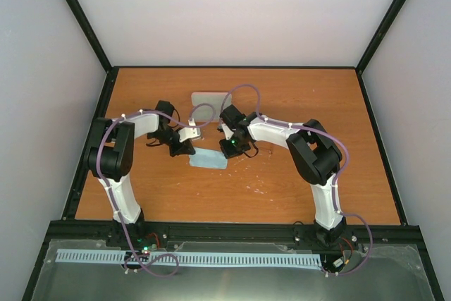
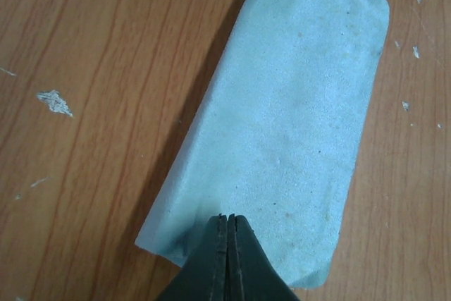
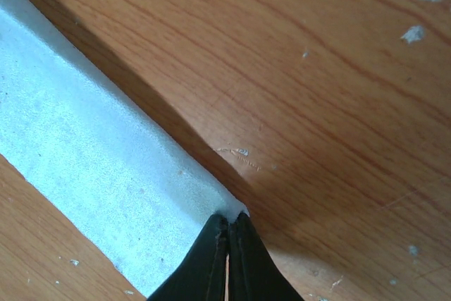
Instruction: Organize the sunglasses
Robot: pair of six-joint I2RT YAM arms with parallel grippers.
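A light blue cloth [image 1: 208, 160] lies flat on the table between both grippers. In the left wrist view my left gripper is shut over one short end of the cloth [image 2: 275, 125], with nothing clearly between its fingertips. In the right wrist view my right gripper is shut at a corner of the cloth [image 3: 91, 153], its tips touching the edge; whether any fabric is between them is unclear. No sunglasses can be made out.
A grey pad or container [image 1: 210, 100] lies behind the cloth in the top view, partly behind cables. The wooden table [image 1: 296, 188] is bare at the front and to the sides.
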